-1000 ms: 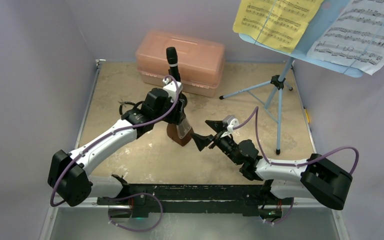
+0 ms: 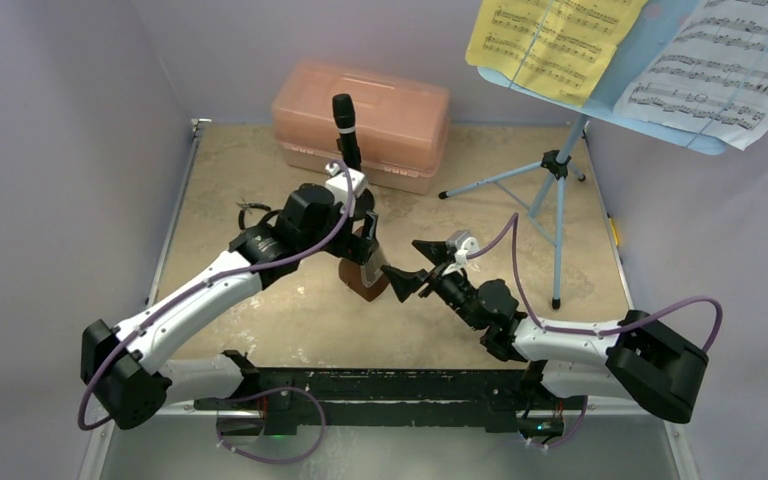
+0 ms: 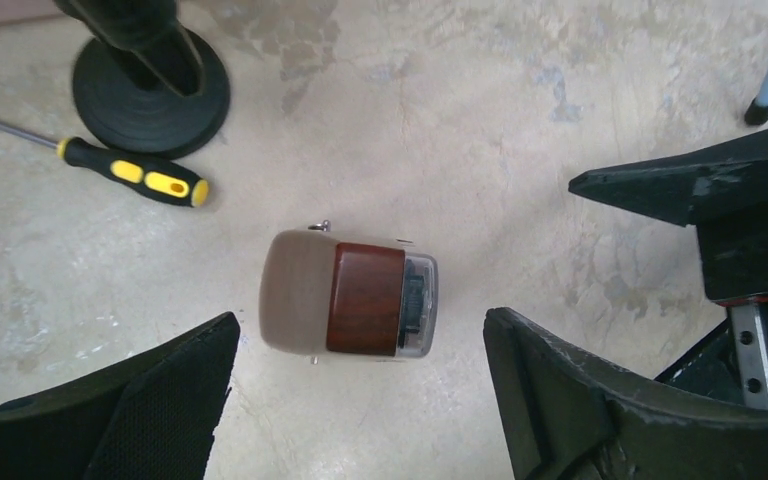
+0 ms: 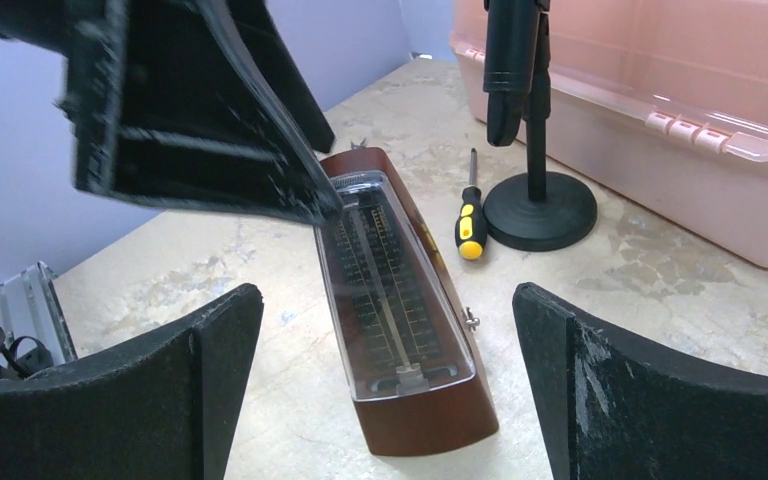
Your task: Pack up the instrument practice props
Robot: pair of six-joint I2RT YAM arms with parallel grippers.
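Note:
A dark-brown metronome (image 2: 368, 284) with a clear front cover stands upright on the table between my two arms. In the right wrist view, the metronome's (image 4: 385, 300) scale and pendulum rod show through the cover. My left gripper is right over its top, fingers apart, one on either side of it in the left wrist view; whether they touch it cannot be told. From the right, my right gripper (image 2: 400, 258) faces the metronome, open and empty, clear of it. A microphone (image 2: 344, 112) on a round-based black stand (image 4: 540, 212) is behind the metronome.
A pink lidded case (image 2: 360, 115) sits at the back. By the microphone stand's base lies a yellow-black screwdriver (image 3: 140, 172). A blue music stand (image 2: 558, 215) bearing sheet music occupies the right. Dark pliers (image 2: 250, 212) lie left, behind my left arm. The front right table is bare.
My left arm has shifted left and toward the front, and its fingers are spread wider. The metronome has moved slightly right and frontward. The right gripper has hardly moved.

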